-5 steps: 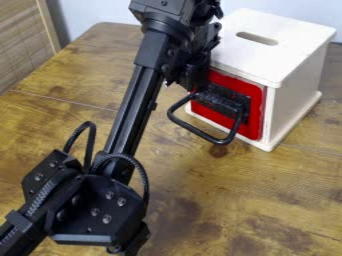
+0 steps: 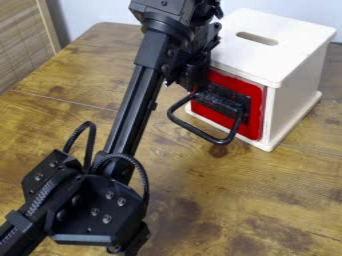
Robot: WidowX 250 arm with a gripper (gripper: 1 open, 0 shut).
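Observation:
A white wooden box (image 2: 289,106) with a slotted top stands at the right, its front face showing a red panel (image 2: 245,132). The black gripper (image 2: 214,98) at the upper end of the arm is at that red face, dark against it; its fingers are not clearly visible, so whether it is open or shut cannot be told. A black U-shaped handle juts out in front of the red panel.
The brown wooden table (image 2: 227,210) is clear in the foreground right and at the far left. The arm's base linkage fills the lower left. A wooden slatted panel stands at the upper left beside a white wall.

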